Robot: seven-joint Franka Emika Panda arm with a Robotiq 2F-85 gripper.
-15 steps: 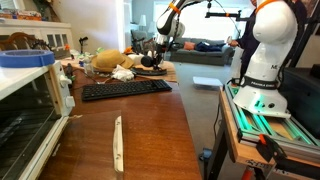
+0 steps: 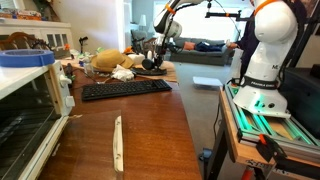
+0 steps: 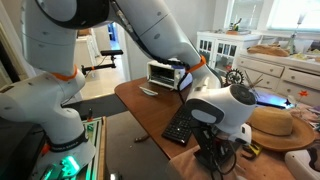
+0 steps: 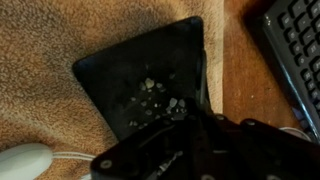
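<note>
A black, square-cornered tray-like piece (image 4: 125, 85) lies over a brown towel (image 4: 40, 110) in the wrist view, with several small pale bits on it. My gripper is at its right-hand edge and is shut on a separate thin, dark thing; the dark fingers blend with the black surface. In the second exterior view, the gripper (image 3: 213, 152) is low over the towel on the near side of the table. From the first exterior view, the gripper (image 2: 155, 62) appears at the table's far end, small and dark.
A black keyboard (image 2: 125, 88) lies beside the towel. A white mouse (image 4: 25, 160) with a cable is on the towel. A straw hat (image 3: 265, 125) sits close to the arm. Beyond the keyboard, the brown tabletop (image 2: 155, 135) is mostly clear, with one pale strip (image 2: 118, 150).
Only a slight shift of the arm and gripper at the far end of the table shows. The keyboard and other objects stay in place.
</note>
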